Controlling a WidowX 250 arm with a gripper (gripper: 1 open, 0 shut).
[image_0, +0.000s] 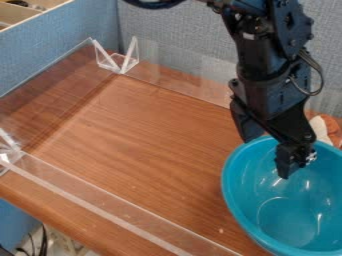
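My black gripper (283, 150) hangs at the right of the view, pointing down over the back part of a large blue bowl (267, 220). It is open, and I see nothing held between its fingers; its tips reach just inside the bowl's rim. The bowl's visible floor looks empty, though the part behind the gripper is hidden.
A wooden work surface (127, 140) is clear on the left, bordered by clear plastic strips with white corner brackets (116, 62). An orange object (326, 132) is partly visible behind the bowl at the right. An open wooden box (22, 18) sits at the top left.
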